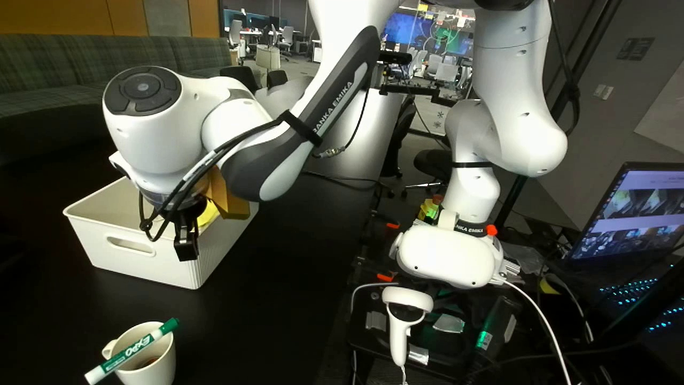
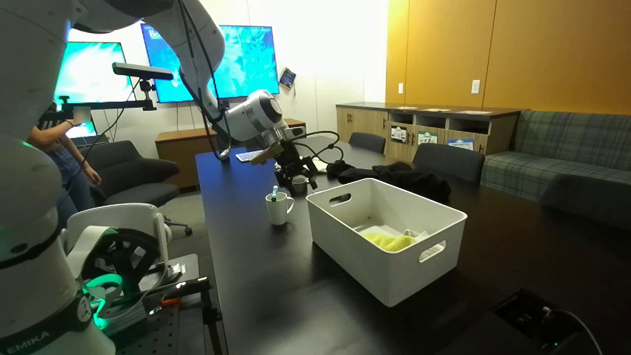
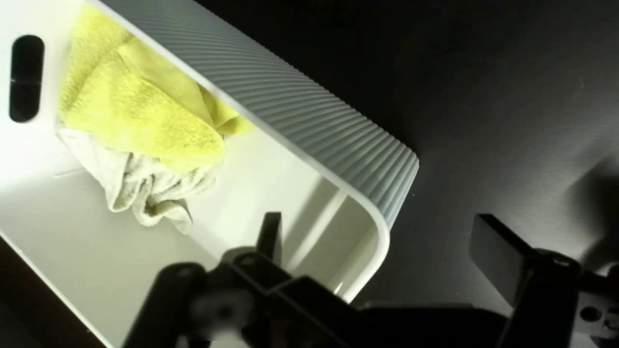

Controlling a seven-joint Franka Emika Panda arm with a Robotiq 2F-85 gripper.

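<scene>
My gripper is open with nothing between its fingers. In the wrist view, one finger (image 3: 269,238) appears over the inside of the white bin (image 3: 342,174) and the other over the dark table, with the bin's corner showing between. Inside the bin lie a yellow cloth (image 3: 139,104) and a whitish cloth (image 3: 156,191). A white mug (image 1: 157,362) stands upright on the table, apart from the bin. Across its rim leans a green-and-white marker (image 1: 131,350). Exterior view 2 shows the gripper (image 2: 297,180) beyond the bin, near the mug (image 2: 276,210).
A dark cup (image 2: 299,186) stands behind the mug, partly hidden by the gripper. Black fabric (image 2: 408,180) lies behind the bin. Bare table stretches right of the bin in exterior view 1. Cables hang around the wrist.
</scene>
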